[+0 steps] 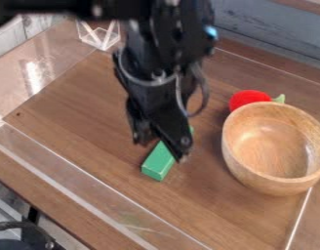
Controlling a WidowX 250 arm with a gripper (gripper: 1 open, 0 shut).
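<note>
My gripper (160, 139) hangs from the top centre over the table, dark and blurred, its lower end above a green block (159, 165) that it partly covers. Whether its fingers are open or shut is hard to see. The green block lies flat on the wooden table, slanting toward the upper right.
A wooden bowl (269, 158) stands on the right, with a red object (249, 101) with a green tip behind it. A clear plastic holder (100, 34) is at the back left. Bare table (71, 117) spreads to the left and front.
</note>
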